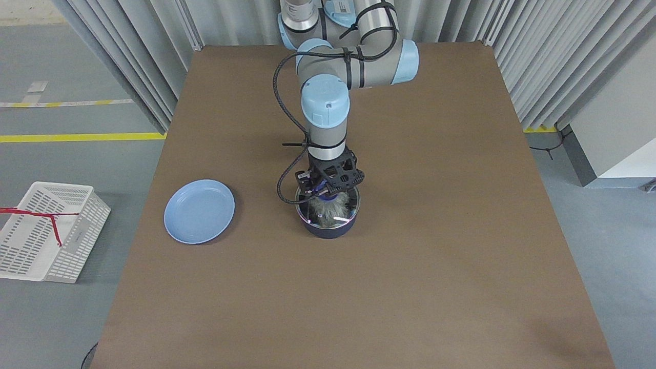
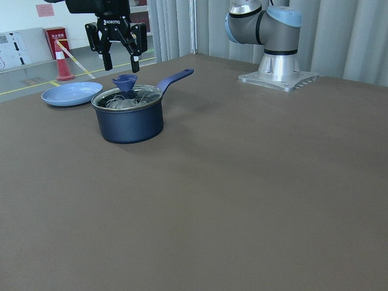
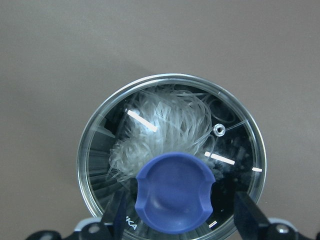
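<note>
A dark blue pot [image 2: 130, 126] with a blue handle [image 2: 176, 78] stands on the table, covered by a glass lid [image 3: 115, 145] with a blue knob [image 3: 173, 193]; pale stringy stuff shows through the glass. My gripper [image 2: 119, 65] hangs open just above the knob, its fingers apart and nothing between them. In the wrist view its two fingers sit either side of and above the knob. In the front view the arm partly hides the lid.
A light blue plate [image 1: 199, 211] lies left of the pot on the brown table [image 1: 443, 258], which is otherwise clear. A white basket [image 1: 86, 240] is on the floor off the left edge.
</note>
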